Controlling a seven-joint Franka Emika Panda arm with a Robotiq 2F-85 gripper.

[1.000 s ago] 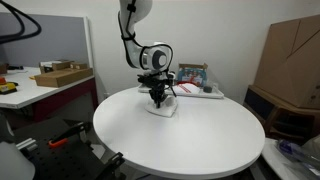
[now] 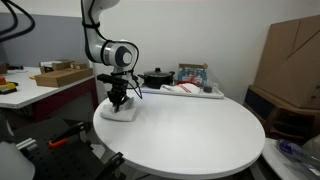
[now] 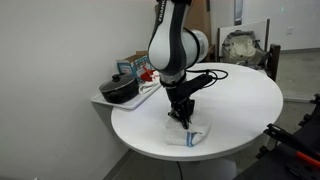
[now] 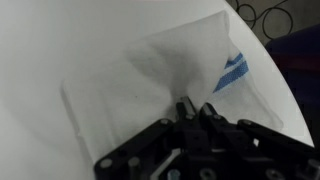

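Note:
A white cloth with a blue stripe (image 3: 198, 134) lies on the white round table (image 2: 190, 125), close to its edge. In exterior view 1 the cloth (image 2: 119, 113) is at the table's left side. My gripper (image 3: 184, 122) points down onto it and is shut on the cloth, which bunches up a little at the fingertips. In the wrist view the cloth (image 4: 150, 80) spreads flat around the dark gripper, its blue stripe to the right. The exact pinch between the fingers is too dark to make out.
A black pot (image 2: 158, 78) and a picture-covered box (image 2: 192, 74) stand on a white tray at the table's back. Cardboard boxes (image 2: 62, 76) sit on a separate surface to the left. The table's middle and right are bare.
The arm has moved left across the table, from near the middle back toward the left edge and slightly nearer. The cloth has slid along with my gripper.

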